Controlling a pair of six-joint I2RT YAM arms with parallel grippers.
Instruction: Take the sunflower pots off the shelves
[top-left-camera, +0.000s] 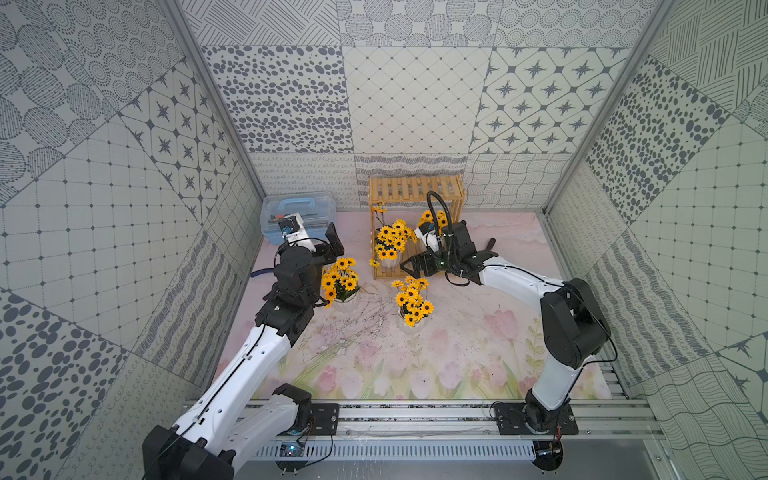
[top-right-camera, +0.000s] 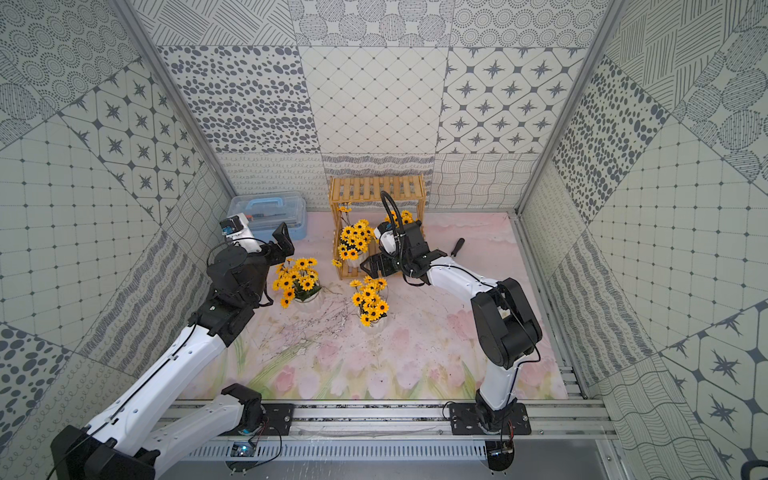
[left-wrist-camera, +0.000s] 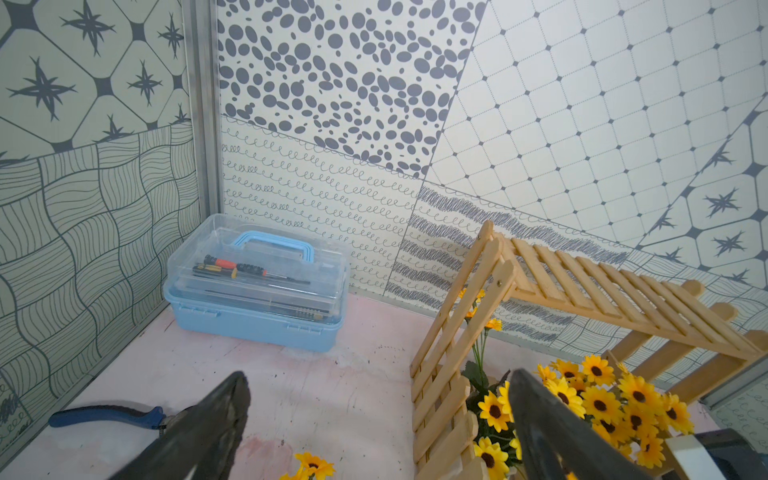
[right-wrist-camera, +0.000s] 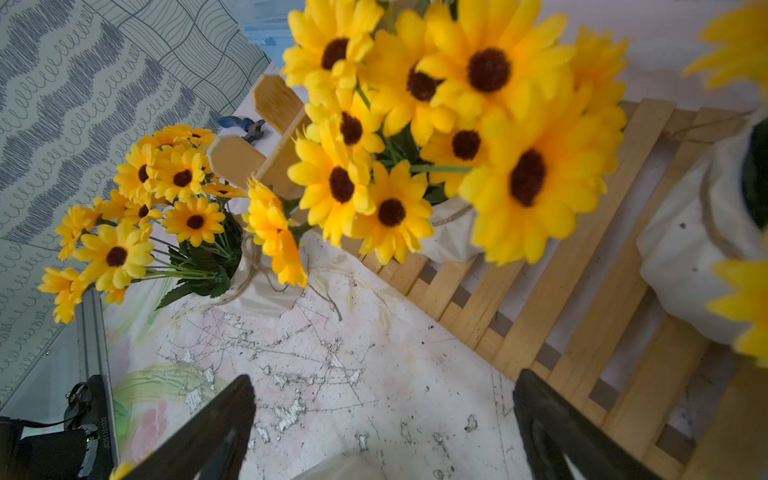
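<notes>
Two sunflower pots stand on the wooden shelf's lower slats: one at the left with its blooms (top-left-camera: 392, 237) showing, the other (right-wrist-camera: 704, 216) farther back to the right, partly behind my right arm. On the table, one sunflower pot (top-left-camera: 412, 304) stands in front of the shelf and another (top-right-camera: 297, 281) to its left. My right gripper is open at the shelf's front, with the left shelf pot's white wrap (right-wrist-camera: 452, 232) beyond its fingers, apart from them. Empty and open, my left gripper hangs above and behind the left table pot.
The shelf's slatted top (top-left-camera: 416, 189) and left side frame (left-wrist-camera: 456, 352) bound the shelf pots. A blue toolbox (left-wrist-camera: 256, 296) sits at the back left, near pliers (left-wrist-camera: 108, 414). A black-handled tool (top-right-camera: 457, 246) lies at the right. The front table is largely clear.
</notes>
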